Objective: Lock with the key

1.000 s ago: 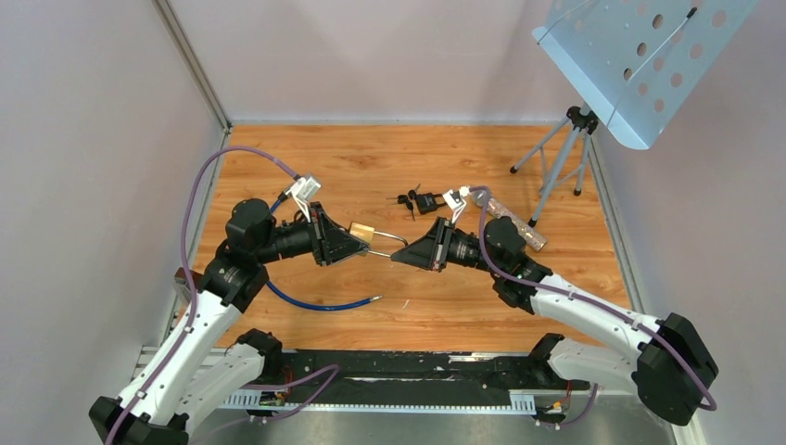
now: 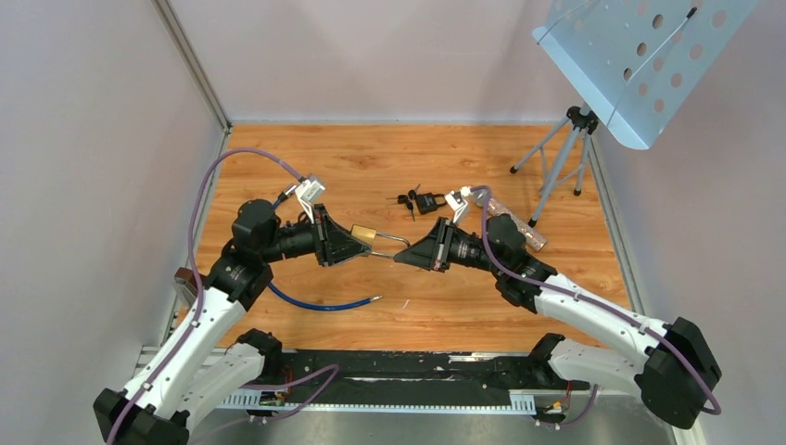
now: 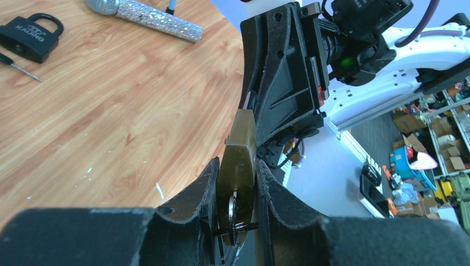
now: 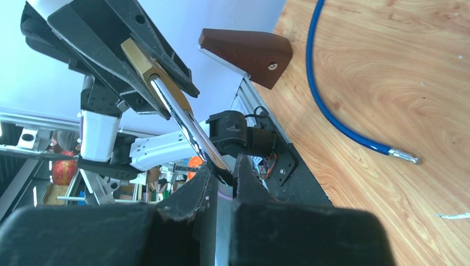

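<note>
A brass padlock (image 2: 363,235) with a long steel shackle hangs level between my two hands above the table. My left gripper (image 2: 368,248) is shut on its brass body; in the left wrist view the body (image 3: 238,145) stands between the black fingers, with a thin metal ring (image 3: 233,219) at its near end. Opposite it, my right gripper (image 2: 399,256) is shut on the shackle's curved end. The right wrist view has the shiny shackle (image 4: 185,124) running from the brass body into my fingers. Whether the shackle is fully seated in the body, I cannot tell.
Behind the hands lie a black padlock (image 2: 427,202) and some black keys (image 2: 406,198). A glittery microphone (image 3: 158,21) rests farther right. A blue hose (image 4: 332,113) crosses the left of the table; bare wood surrounds these.
My right gripper has shifted slightly right, its hold on the shackle kept. The left arm has barely moved, still holding the brass body.
</note>
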